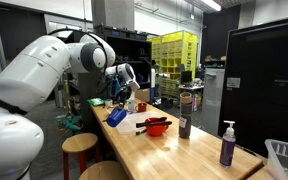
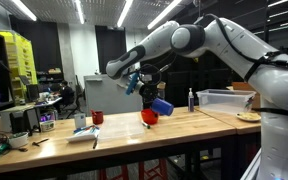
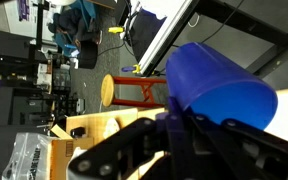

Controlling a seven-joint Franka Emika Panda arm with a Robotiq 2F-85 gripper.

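Observation:
A blue cup (image 1: 115, 117) hangs tilted near the table's left edge, with my gripper (image 2: 147, 101) shut on it. In exterior view 2 the same blue cup (image 2: 162, 107) shows just above and beside a red bowl (image 2: 149, 117). The wrist view has the blue cup (image 3: 219, 85) large at the upper right, against my dark fingers; the inside of the cup is hidden. On the table in exterior view 1, the red bowl (image 1: 157, 130) stands to the right of the cup, with black handle-like parts across it.
A dark bottle (image 1: 185, 124) and a purple pump bottle (image 1: 228, 145) stand along the wooden table (image 1: 179, 158). Stools (image 1: 80, 144) are beside its left edge. A clear bin (image 1: 284, 158) sits at the near right. The near tabletop is mostly free.

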